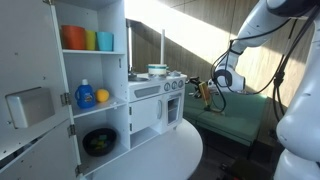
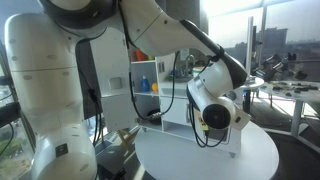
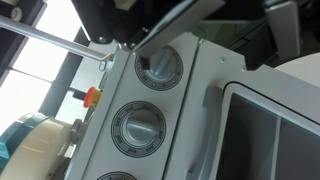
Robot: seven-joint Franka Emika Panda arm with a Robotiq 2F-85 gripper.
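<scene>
In the wrist view my gripper is open, with no object visible between its fingers. One dark finger [image 3: 170, 30] overlaps the upper control knob [image 3: 160, 66] of the toy stove; whether they touch I cannot tell. Below that, a second round knob [image 3: 138, 128] with a marked dial is in clear sight, and part of a third shows at the bottom edge. Exterior view 1 has the white toy stove [image 1: 146, 91] with its row of knobs, and the arm reaching in at its right end.
A pot [image 1: 157, 71] stands on the stove top. Left of it, shelves hold coloured cups [image 1: 74, 38], a blue bottle [image 1: 84, 95] and a black bowl [image 1: 99, 141]. A green sofa [image 1: 236, 118] lies beyond the arm. The wrist view shows an oven door handle [image 3: 207, 130] beside the knobs.
</scene>
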